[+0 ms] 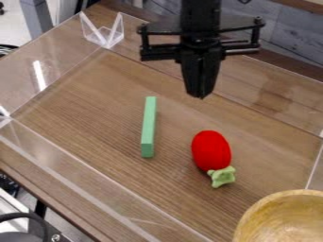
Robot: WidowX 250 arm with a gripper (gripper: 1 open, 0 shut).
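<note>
My gripper [198,91] hangs high over the middle of the wooden table [76,123], its dark fingers shut with nothing seen between them. Below it to the left lies a long light-green bar [149,127]. Below it to the right lies a red oval object [210,149] with a pale green piece [221,176] at its lower end.
A yellow bowl [284,222] sits at the lower right corner. A clear plastic item [104,26] is at the back left. Black cables show at the lower left edge. The middle and left of the table are mostly clear.
</note>
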